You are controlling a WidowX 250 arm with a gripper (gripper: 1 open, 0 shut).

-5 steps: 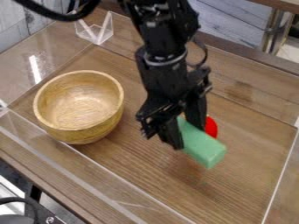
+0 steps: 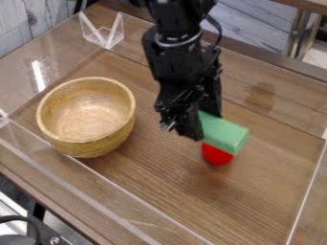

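Note:
My black gripper [image 2: 192, 122] reaches down from the top centre, shut on a green block [image 2: 224, 134] right of the middle. The block is held tilted above a red object [image 2: 217, 155], which shows just beneath it on the wooden table [image 2: 153, 201]; whether they touch I cannot tell. The fingertips are partly hidden by the green block and the dark housing.
A round wooden bowl [image 2: 87, 132] stands on the left. The table is clear at the front and right. A clear angular object [image 2: 105, 29] sits at the back left.
The green block has moved up and back in my gripper, from in front of the red object to over it.

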